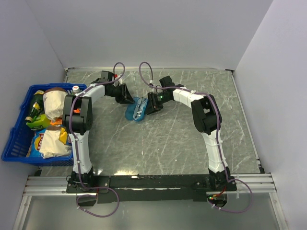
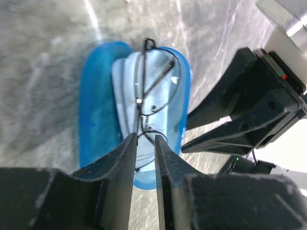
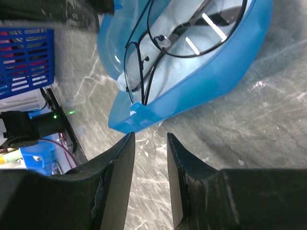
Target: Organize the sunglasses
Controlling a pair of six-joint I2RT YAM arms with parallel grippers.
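Note:
An open blue glasses case (image 1: 129,113) lies on the grey marbled table between my two grippers. Thin dark-framed glasses (image 2: 144,96) rest in the case's pale-lined half, with a white cloth (image 2: 125,96) beside them. At the case's left side is my left gripper (image 1: 130,99), its fingers part open; in its wrist view the tips (image 2: 130,140) overlap the near part of the case. My right gripper is part open at the other side, and its wrist view shows only table between its fingers, with the case's blue wall (image 3: 192,96) just beyond.
A blue basket (image 1: 14,139) full of bottles, bags and packets stands at the left. On my left gripper a small red part (image 1: 114,75) shows. The table's front and right are clear.

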